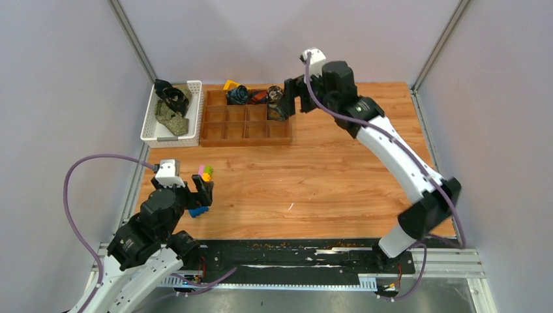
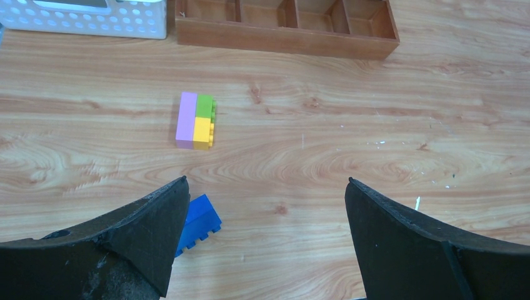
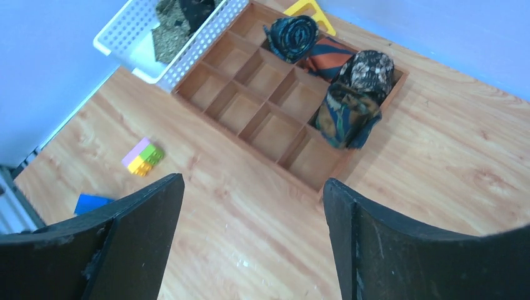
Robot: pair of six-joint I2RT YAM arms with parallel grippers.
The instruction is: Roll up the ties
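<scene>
In the right wrist view, a rolled blue-and-brown tie [image 3: 344, 119] sits in the middle-row compartment at the right end of the wooden box [image 3: 250, 145]. A black floral tie [image 3: 370, 72], an orange-and-navy tie [image 3: 328, 57] and a dark teal roll [image 3: 292, 37] fill compartments along the back row. My right gripper is open and empty, raised back from the box. Over the table's front left, my left gripper stands open with nothing between its fingers. Unrolled ties, one dark [image 1: 171, 96] and one olive [image 1: 172, 120], lie in the white basket [image 1: 195, 111].
Close to the left gripper lie a blue brick [image 2: 200, 222] and a purple, green and yellow brick block [image 2: 186, 120]. A yellow piece [image 3: 310, 14] stands behind the box. The table's middle and right [image 1: 339, 169] are clear.
</scene>
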